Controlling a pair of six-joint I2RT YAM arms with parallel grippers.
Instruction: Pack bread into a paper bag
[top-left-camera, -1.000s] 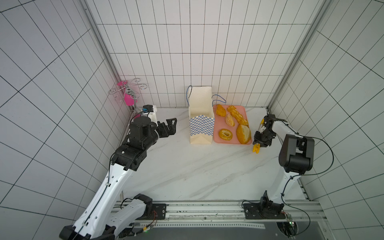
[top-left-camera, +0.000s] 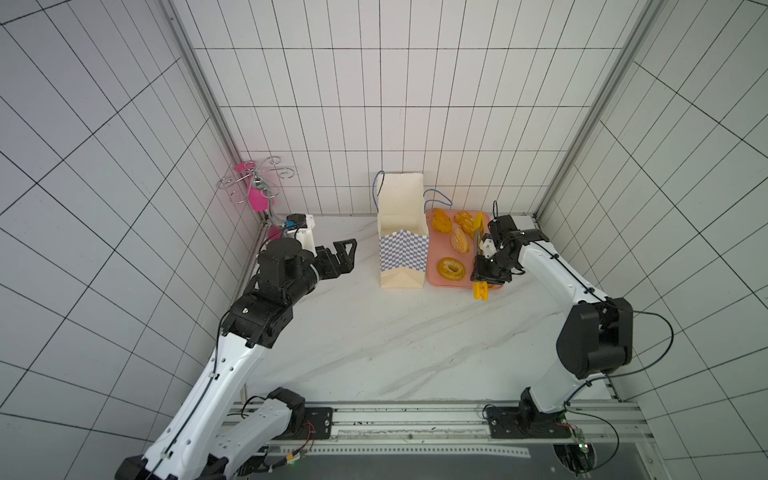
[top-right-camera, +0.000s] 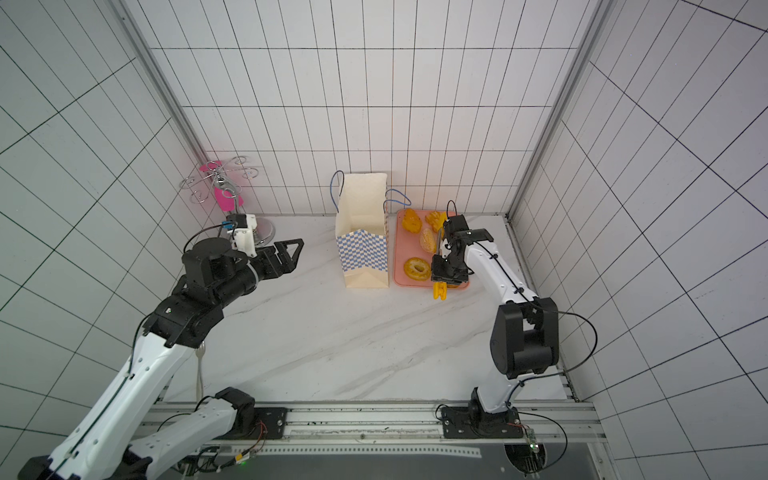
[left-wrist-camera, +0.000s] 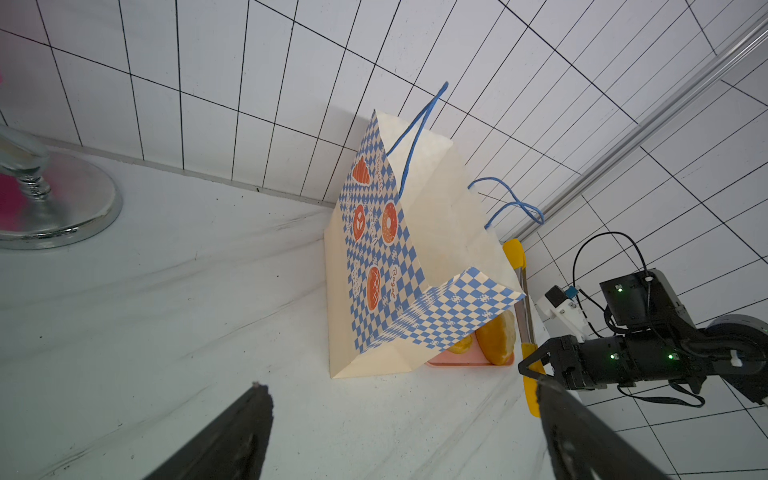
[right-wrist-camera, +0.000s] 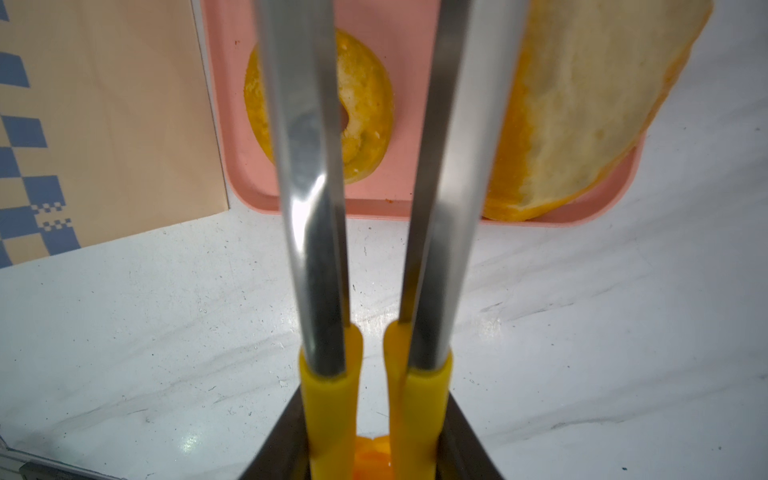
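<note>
The open checked paper bag (top-left-camera: 403, 260) stands upright at the table's back centre, left of a pink tray (top-left-camera: 436, 249) of breads: a ring bread (top-left-camera: 450, 269), a small loaf (top-left-camera: 459, 240), a braided loaf, a croissant-like bread (top-left-camera: 441, 221) and a large round loaf (right-wrist-camera: 584, 104). My right gripper (top-left-camera: 494, 270) is shut on metal tongs (right-wrist-camera: 308, 208) with yellow grips, held over the tray's right part, apart from the bag; no bread shows between the tong arms. My left gripper (top-left-camera: 344, 256) stands open and empty, left of the bag.
A chrome stand (left-wrist-camera: 60, 200) with pink parts is at the back left. The front and middle of the marble table (top-left-camera: 408, 336) are clear. Tiled walls close the space on three sides.
The right gripper with the tongs has moved up and leftward from beside the tray to over it. The left arm has barely moved.
</note>
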